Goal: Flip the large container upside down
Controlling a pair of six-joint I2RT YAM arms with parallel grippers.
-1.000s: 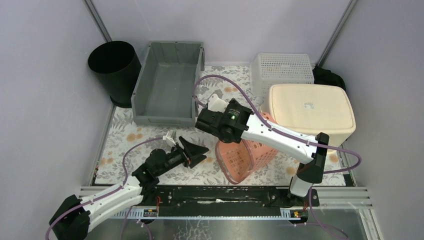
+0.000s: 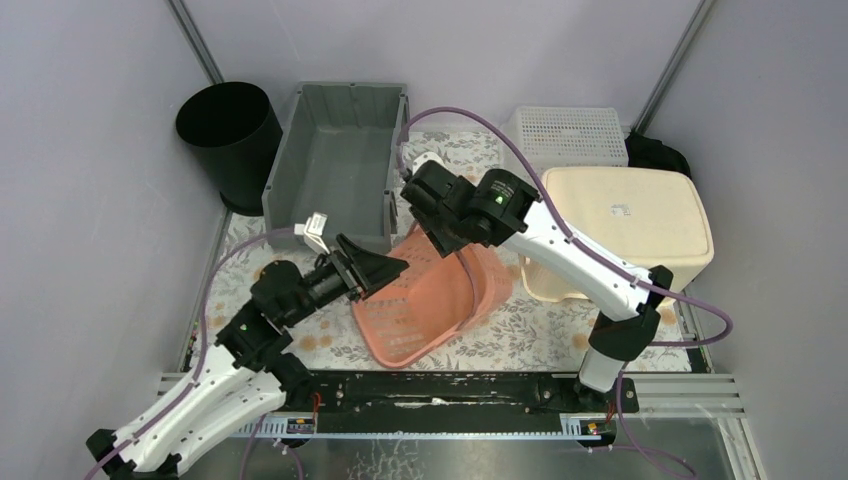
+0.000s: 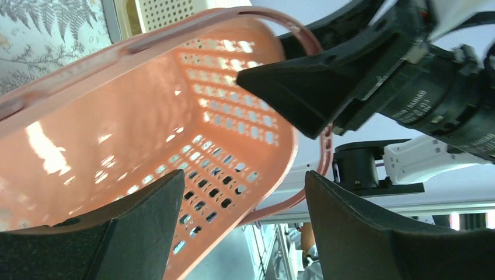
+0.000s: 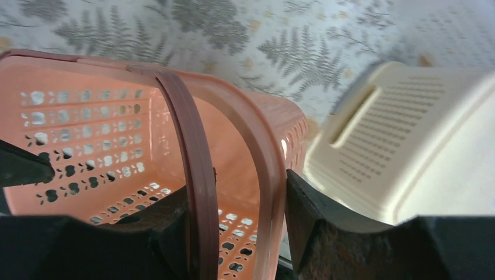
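The pink perforated basket (image 2: 447, 292) is held up in mid-table, tilted, its hollow inside facing up in the top view. My right gripper is shut on its rim and the thin handle, with one finger on either side. At the basket's left end my left gripper (image 2: 388, 280) stands open. In the left wrist view its fingers (image 3: 131, 233) are wide apart, with the basket's perforated end (image 3: 219, 175) in front of them and partly between them. Whether they touch the basket, I cannot tell.
A grey bin (image 2: 340, 165) and a black round bin (image 2: 228, 150) stand at the back left. On the right are a cream upturned tub (image 2: 625, 225) and a white basket (image 2: 565, 135). Bare patterned tabletop (image 2: 545, 345) shows at the front.
The basket has shifted left and turned, so more of its inside faces up. My right gripper has twisted with it. The left gripper has come up and back a little, to the basket's left end.
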